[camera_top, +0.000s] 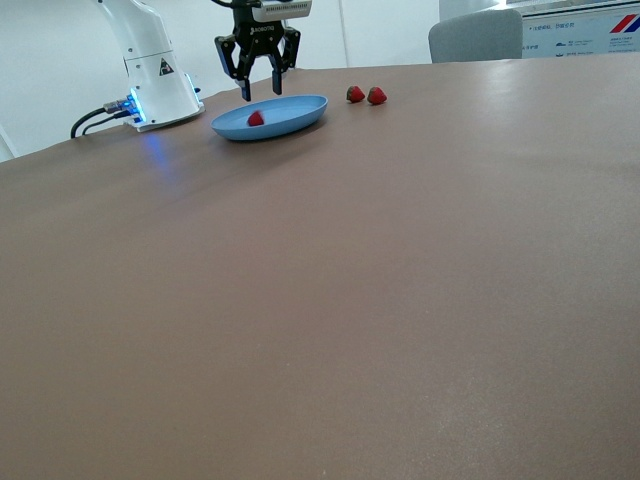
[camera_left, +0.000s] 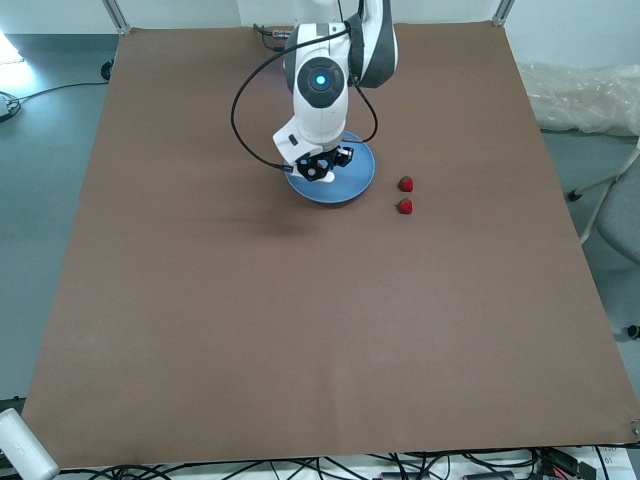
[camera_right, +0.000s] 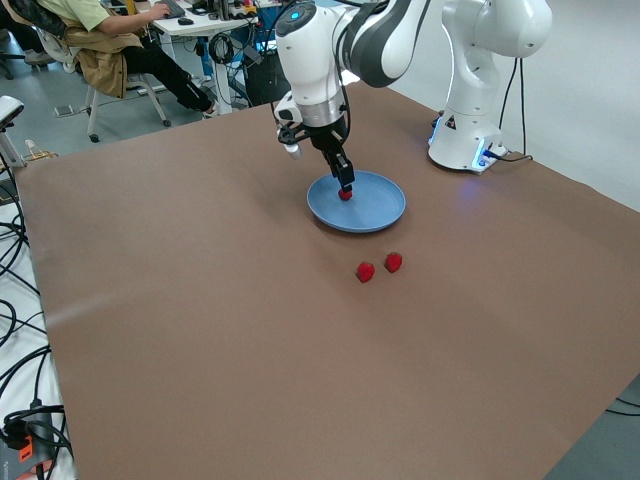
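My gripper (camera_top: 261, 86) hangs above the blue plate (camera_top: 293, 113), open, with two dark fingers apart and nothing seen between them. A strawberry (camera_top: 255, 119) lies on the plate; in the right view this red berry (camera_right: 345, 195) shows just under the gripper. Two more strawberries lie on the brown table beside the plate: one (camera_left: 406, 184) above another (camera_left: 405, 206) in the left view. In the left view the arm's wrist hides the berry on the plate.
The brown table (camera_left: 330, 330) is mostly clear. The arm's base (camera_right: 465, 140) stands at the back behind the plate. Cables (camera_right: 25, 360) run along one edge; a grey chair (camera_top: 475, 38) is off the table.
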